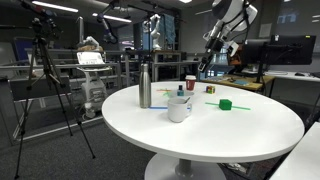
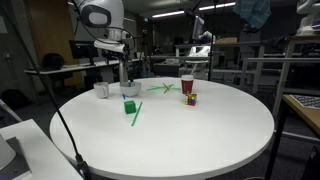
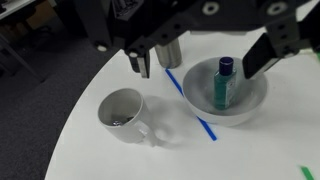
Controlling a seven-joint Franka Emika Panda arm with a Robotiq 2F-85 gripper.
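In the wrist view my gripper stands open, one finger to each side of the view, with nothing between its fingers. Below it is a grey bowl point(image 3: 252, 104) holding a small teal bottle point(image 3: 223, 86) with a dark blue cap. Left of the bowl sits a white mug point(image 3: 121, 112), apart from it, its handle toward the lower right of the view. A steel flask point(image 3: 167, 53) shows behind, partly hidden by the gripper. In exterior view 1 the arm point(image 1: 232, 14) reaches in at upper right, above the table.
The round white table point(image 1: 235, 135) also carries a green cube point(image 1: 225, 104), a red cup point(image 2: 187, 84) and a multicoloured cube point(image 2: 190, 100). Blue strips point(image 3: 207, 130) and green strips point(image 2: 139, 111) lie flat. The table's near side is mostly clear.
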